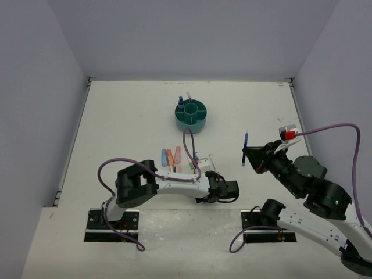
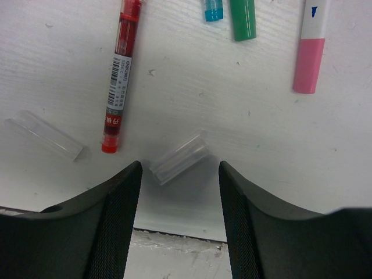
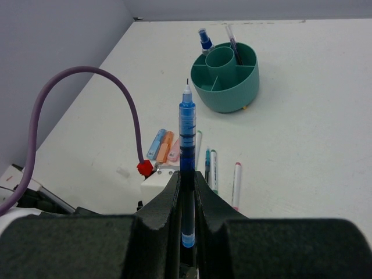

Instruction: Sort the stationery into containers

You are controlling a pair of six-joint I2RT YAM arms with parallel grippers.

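Observation:
A blue pen (image 3: 187,136) stands upright in my right gripper, which is shut on it, well to the right of the other stationery. My left gripper is open above the table near its front edge. Between and just beyond its fingers lies a small clear cap (image 2: 180,158). A second clear cap (image 2: 49,136) rests to the left, beside a red pen (image 2: 119,78). The green round container (image 1: 190,116) stands at the back with a blue-topped item (image 1: 181,103) and a clear pen (image 3: 233,43) in its compartments.
Several highlighters lie mid-table, among them a blue one (image 3: 156,144) and an orange one (image 3: 165,147). A pink-and-white marker (image 2: 311,49) and a green pen (image 2: 243,20) lie near the left gripper. The table right of the container is clear.

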